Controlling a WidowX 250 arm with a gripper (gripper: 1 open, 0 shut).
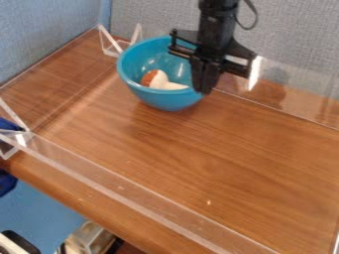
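Observation:
A light blue bowl (142, 94) sits near the back of the wooden table, holding a pale, cream-coloured piece (167, 84) and an orange-red piece (151, 76). My black gripper (203, 77) points down over the bowl's right side, its lower end at the rim. It looks shut, with nothing visible between its fingers.
The wooden table (225, 169) is clear in front and to the right. Clear plastic edging runs along its sides. Grey padded walls stand behind and at the left. Some dark blue items lie beyond the left edge.

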